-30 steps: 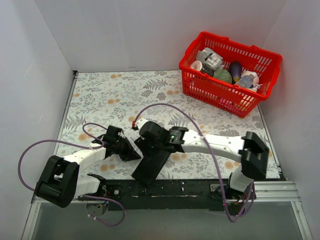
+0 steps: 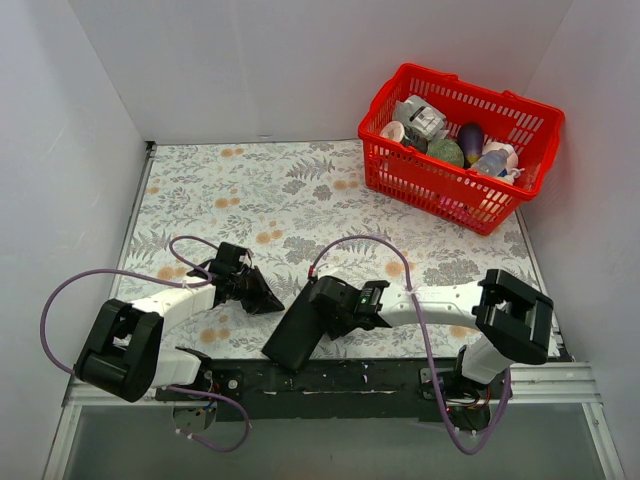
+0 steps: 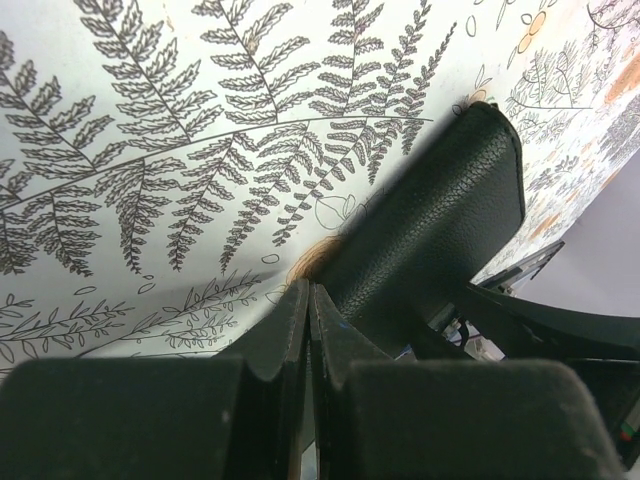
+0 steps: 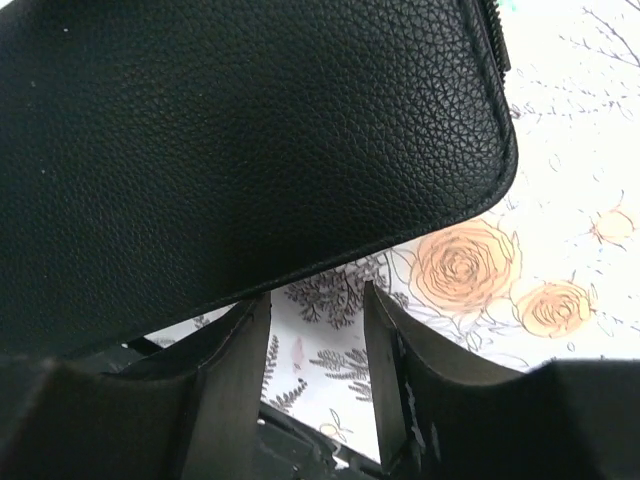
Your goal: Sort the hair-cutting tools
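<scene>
A black leather zip case lies slantwise at the front middle of the table, closed as far as I can see. Its rounded corner and zip edge fill the upper part of the right wrist view, where the case hangs over the tips of my right gripper. That gripper is part open, with patterned cloth showing between its fingers. Left of the case, my left gripper is shut with nothing visible between its fingers; the left wrist view has the case just beyond the left gripper. No cutting tools show.
A red basket full of assorted items stands at the back right. Most of the flowered tablecloth at the back left is bare. The table's front edge runs close to the case.
My right arm moved from above the case to its right side. The left gripper shifted slightly; the case barely moved.
</scene>
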